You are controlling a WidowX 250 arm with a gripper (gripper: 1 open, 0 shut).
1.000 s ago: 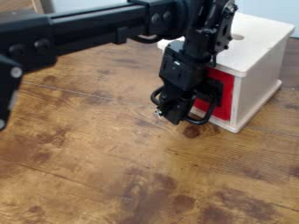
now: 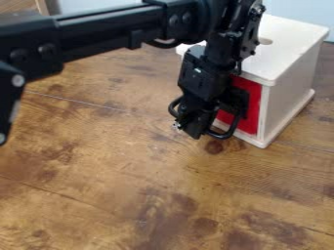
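My black gripper (image 2: 196,122) hangs low at the open front of a white box (image 2: 287,73) on the right side of the view. Red fills the box's front face (image 2: 248,112), partly covered by the gripper and its cables. Whether the fingers are open or shut, and whether anything is between them, is hidden by the dark housing.
The wooden floor (image 2: 117,186) is clear to the left and in front. The black arm (image 2: 78,39) reaches in from the upper left. A thin pale line crosses the floor at the left.
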